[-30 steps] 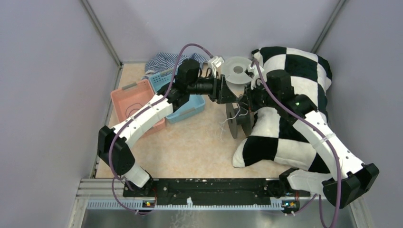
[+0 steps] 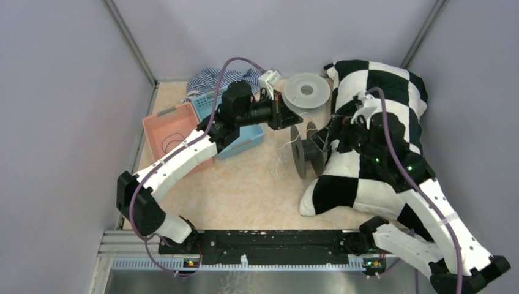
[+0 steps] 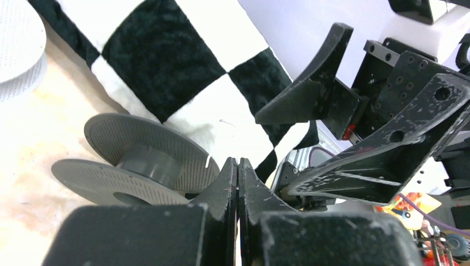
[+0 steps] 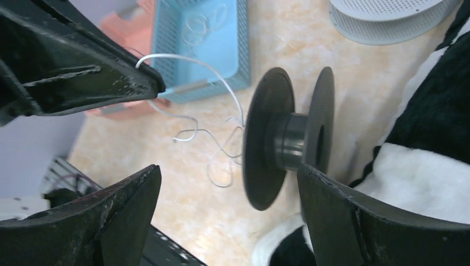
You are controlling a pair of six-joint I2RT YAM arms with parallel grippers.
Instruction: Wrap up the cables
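A dark grey spool (image 2: 298,154) stands on its flange edges at the table's middle, its hub showing between two discs in the right wrist view. Thin white cable (image 4: 213,69) arcs from beside the spool to the tip of my left gripper, which is shut on it above the spool. More of that cable hangs below the fingers and curls loosely left of the spool. My right gripper is open on the spool's right side, nothing between its fingers. In the left wrist view a short white cable piece shows near the spool's far disc.
Behind the spool lies a light grey reel (image 2: 307,89). A checkered cushion (image 2: 358,162) fills the right side. Pink (image 2: 174,130) and blue (image 2: 243,142) baskets stand at the left, near a striped cloth (image 2: 226,78). The front table area is bare.
My right gripper has moved away to the right from the left one and now stands open. The left gripper moved slightly left; the cable still runs to it.
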